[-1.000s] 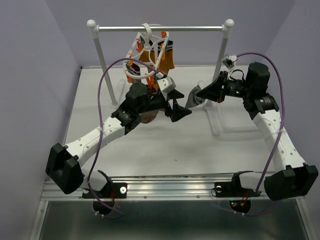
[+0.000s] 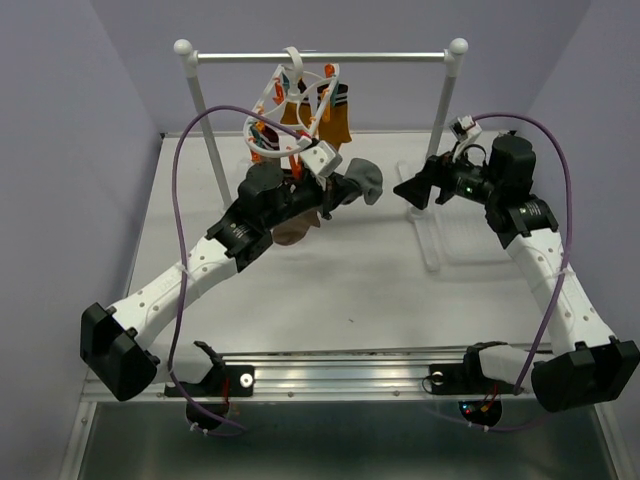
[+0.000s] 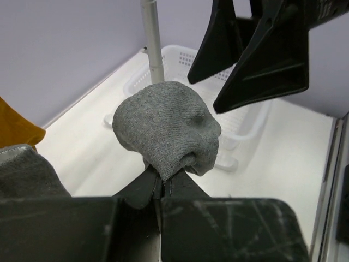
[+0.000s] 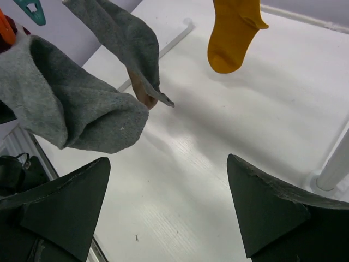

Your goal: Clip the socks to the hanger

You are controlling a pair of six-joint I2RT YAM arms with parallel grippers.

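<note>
My left gripper is shut on a grey sock, which bunches above the fingertips in the left wrist view. My right gripper is open just right of it, empty; its black fingers show beside the sock. Behind the left arm the round white hanger hangs from the rail, with orange and teal clips and socks on it, among them a mustard sock and another grey sock.
A white rail frame spans the top. An empty white basket lies at the right. The front middle of the white table is clear.
The grey sock has passed from my right gripper to my left. The left gripper has shut on it and moved left and up; the right has opened and moved slightly right.
</note>
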